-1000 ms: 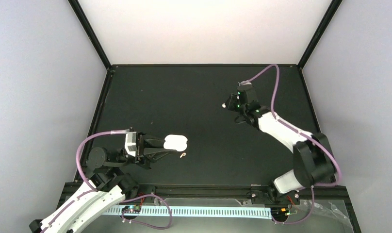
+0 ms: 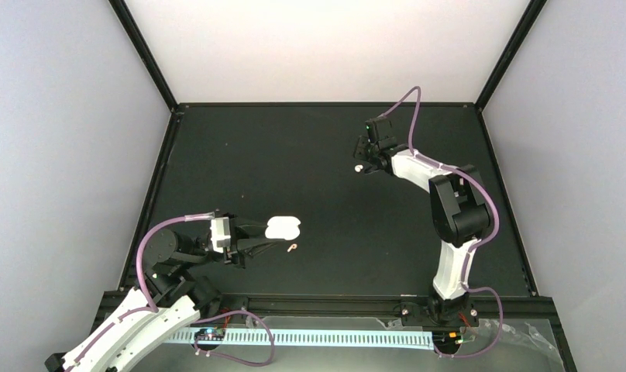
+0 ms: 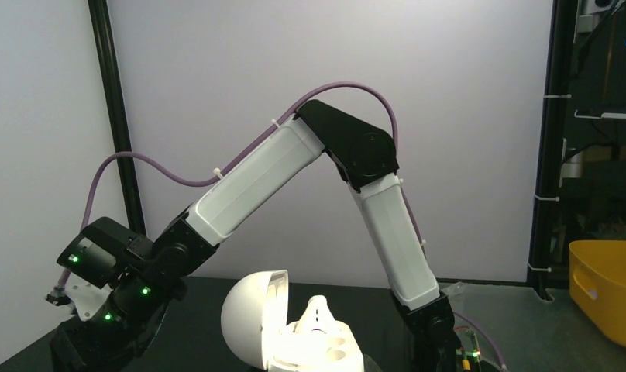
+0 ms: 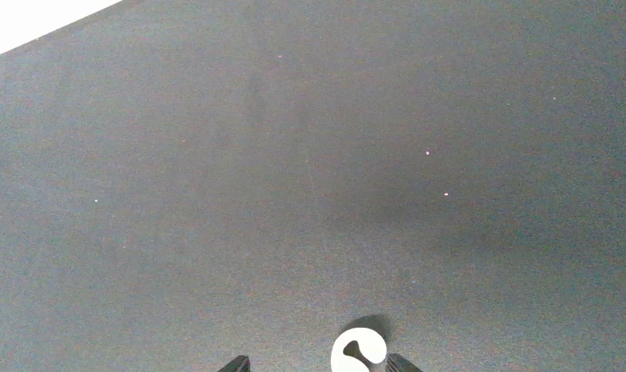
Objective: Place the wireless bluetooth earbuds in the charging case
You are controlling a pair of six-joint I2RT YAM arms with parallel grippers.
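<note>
In the top view my left gripper [image 2: 270, 235] is shut on the white charging case [image 2: 283, 227], which it holds up at the left front. The case's lid [image 3: 248, 318] stands open in the left wrist view, and its inner tray [image 3: 316, 345] faces up. At the back right, my right gripper [image 2: 359, 158] is low over the table, its fingers apart. One white earbud [image 2: 359, 168] lies on the table at those fingertips; in the right wrist view this earbud [image 4: 356, 349] shows between the two finger ends, nearer the right one. A second earbud [image 2: 292, 247] lies just in front of the case.
The dark table [image 2: 294, 163] is bare between the two arms and across the back left. Pale walls enclose the back and sides. A yellow basket [image 3: 608, 291] stands outside the walls, far from the grippers.
My right arm has stretched toward the back, and its gripper has come down around the far earbud. The left gripper and case have shifted very slightly.
</note>
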